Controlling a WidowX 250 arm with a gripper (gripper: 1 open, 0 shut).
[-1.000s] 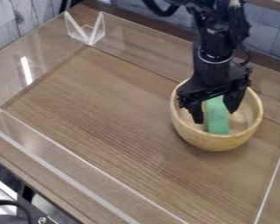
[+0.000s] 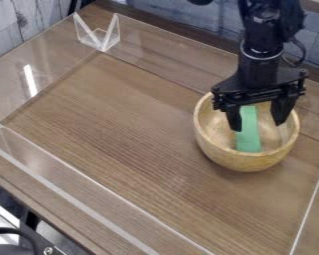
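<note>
My gripper (image 2: pixel 259 110) is open and reaches down from the top right over a light wooden bowl (image 2: pixel 215 146) on the table's right side. Its fingers sit at the bowl's back rim, spread to either side. Inside the bowl lies a green elongated object (image 2: pixel 249 139), upright in the view, below and between the fingers; whether they touch it is unclear.
The wooden table (image 2: pixel 103 129) is clear across its middle and left. A clear V-shaped plastic piece (image 2: pixel 99 33) stands at the back left. A dark object shows at the bottom left corner.
My gripper has shifted right and slightly up since about a second ago. The green object lies a little further left and appears slightly turned.
</note>
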